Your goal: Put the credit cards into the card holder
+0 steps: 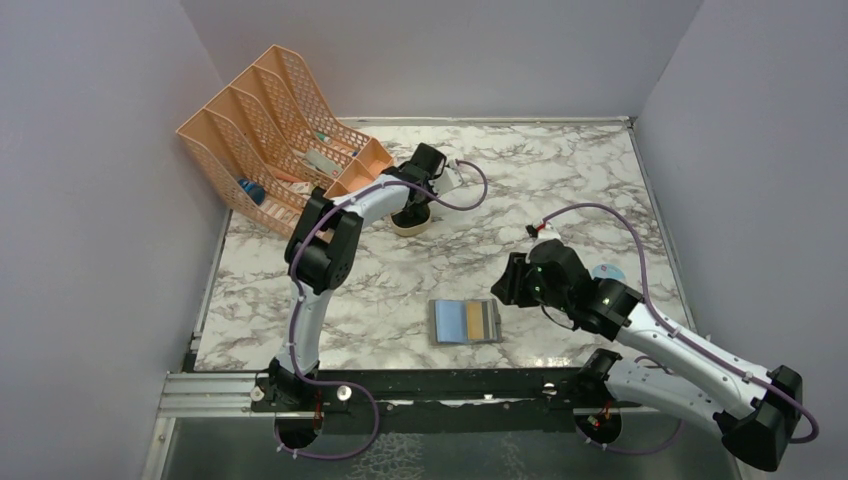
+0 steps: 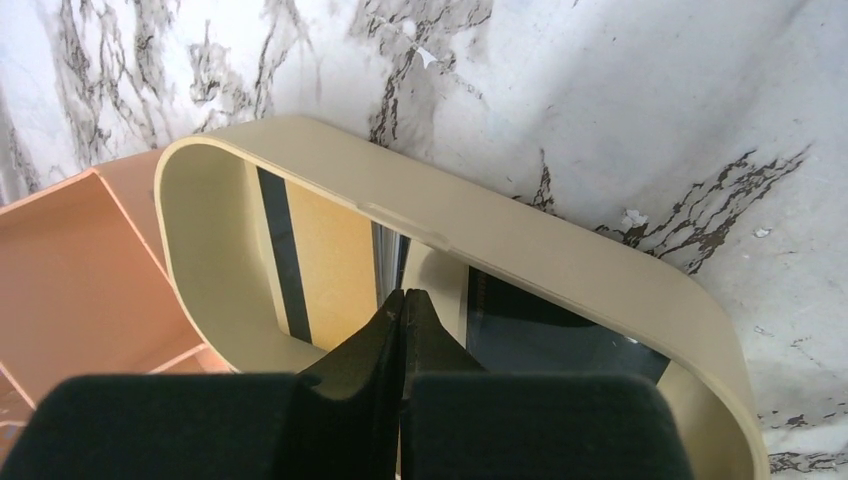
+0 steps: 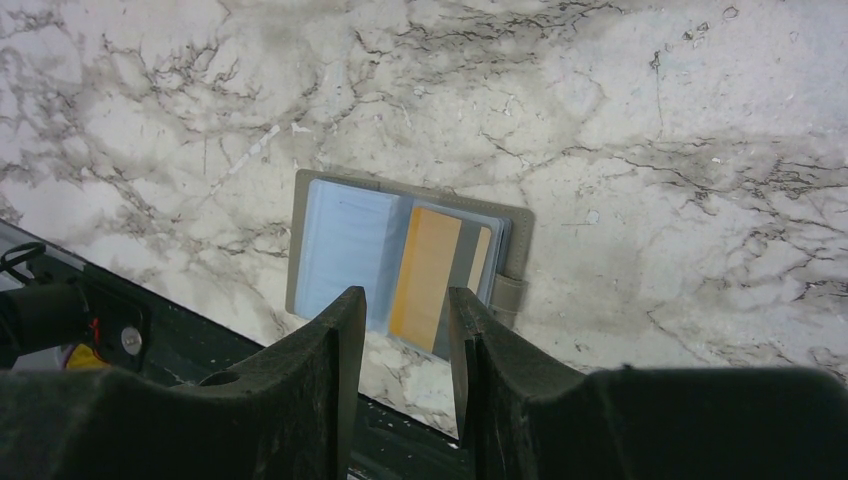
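Note:
My left gripper is shut over the cream oval container (image 2: 590, 270), its tips together with nothing between them. Inside that container lie a yellow card with a dark stripe (image 2: 335, 255), a pale card (image 2: 437, 285) partly behind the fingertips, and a black card (image 2: 545, 325). On the marble table near the front edge, the card holder (image 1: 467, 321) lies spread flat, a blue sleeve on its left half. A yellow card with a grey stripe (image 3: 428, 268) shows in its right half. My right gripper stands open above the holder, its fingers apart and empty.
An orange divided rack (image 1: 285, 140) with several items stands at back left, touching or very near the container. A light blue round thing (image 1: 607, 272) lies beside the right arm. The table's middle and back right are clear.

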